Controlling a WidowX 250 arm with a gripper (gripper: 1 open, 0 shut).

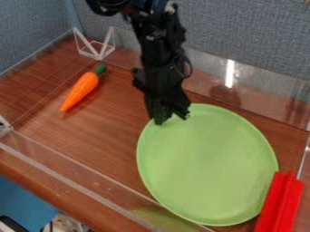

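A large green plate (206,172) lies on the wooden floor of the work area, toward the front right. My black gripper (162,113) is down at its upper-left rim, shut, its fingertips at the plate's edge; whether the rim is between them is hard to tell. Two red bars (280,204), side by side, lie at the plate's right edge, partly overlapping it or just beside it. An orange carrot (82,88) with a green top lies at the back left, apart from the plate.
Clear walls (72,170) edge the work area at front and back, with grey padded panels (255,50) behind. A white wire shape (92,47) stands in the back left corner. The wooden floor left of the plate is free.
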